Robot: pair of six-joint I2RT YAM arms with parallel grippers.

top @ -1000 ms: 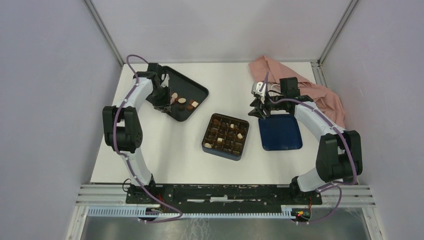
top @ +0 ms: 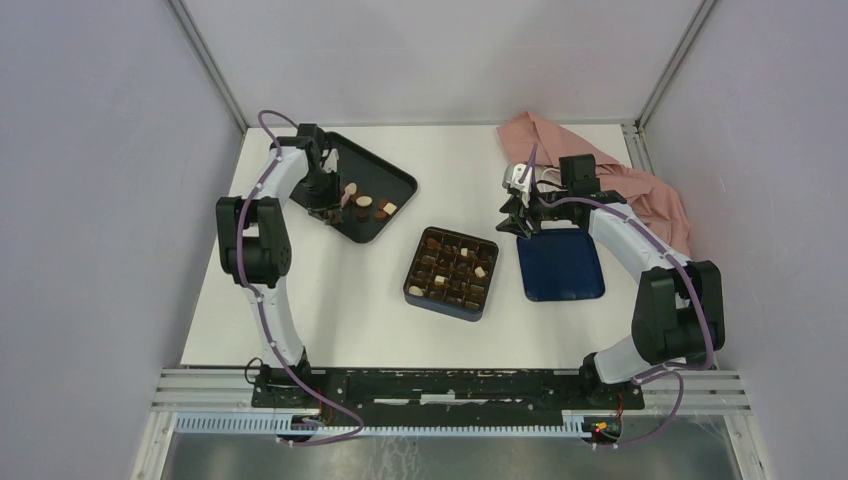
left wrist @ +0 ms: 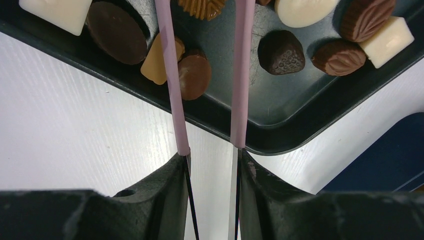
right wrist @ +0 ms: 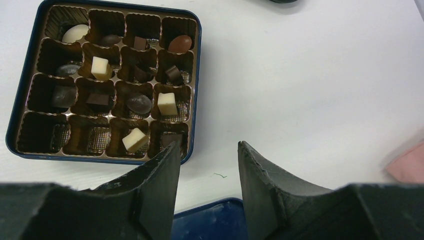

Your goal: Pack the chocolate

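Note:
My left gripper (top: 330, 208) is over the dark tray (top: 372, 174) of loose chocolates. In the left wrist view its pink fingers (left wrist: 239, 75) reach past the near pieces; their tips are out of frame, so what lies between them is hidden. Dark, brown, caramel and white chocolates (left wrist: 281, 52) lie around them. The compartment box (top: 450, 275) stands in the middle, several cells filled with white and brown pieces, some looking empty. My right gripper stands part open above the table, right of the box, nothing between its fingers.
A blue tray (top: 560, 268) lies right of the box, below my right gripper. A pink cloth (top: 650, 200) is bunched at the back right. The table's front left is clear.
My left arm has shifted slightly to the right over the tray. The right arm and the box have not moved.

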